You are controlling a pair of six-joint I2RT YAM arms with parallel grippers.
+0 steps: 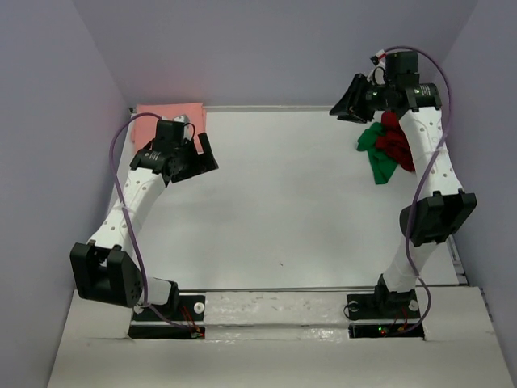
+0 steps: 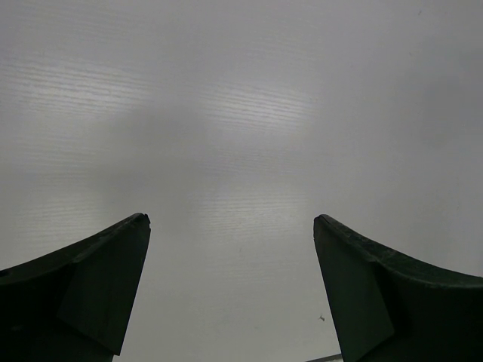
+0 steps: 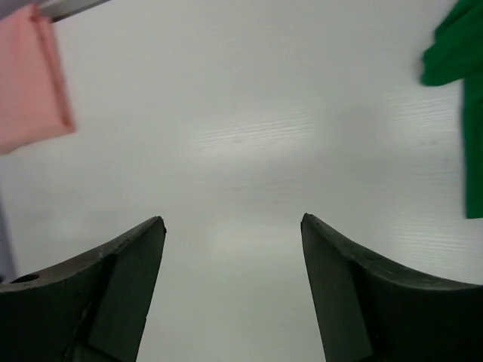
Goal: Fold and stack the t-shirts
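A folded pink shirt [image 1: 174,111] lies at the back left of the table, also in the right wrist view [image 3: 30,90]. A crumpled green shirt [image 1: 380,162] and red shirt [image 1: 396,149] lie at the back right, partly under my right arm; the green one [image 3: 472,136] shows at the wrist view's edge. My left gripper [image 1: 205,152] stands open over bare table beside the pink shirt. My right gripper [image 1: 349,103] is raised above the back of the table, left of the pile, its fingers apart with nothing seen between them.
The middle and front of the white table [image 1: 275,210] are clear. Grey walls enclose the back and both sides.
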